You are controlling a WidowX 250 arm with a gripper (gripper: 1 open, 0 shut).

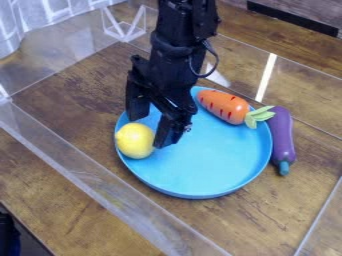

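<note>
My black gripper (155,118) hangs open over the left part of a blue round plate (214,168), its fingers pointing down just above and behind a yellow lemon (134,142). An orange toy carrot with green leaves (227,106) lies on the back of the plate, right of the gripper. A purple eggplant (282,140) lies beside the plate on the right. Whether a finger touches the lemon, I cannot tell.
The wooden table (67,186) is bare around the plate except for the eggplant. Clear plastic edging runs along the left side and at the lower right.
</note>
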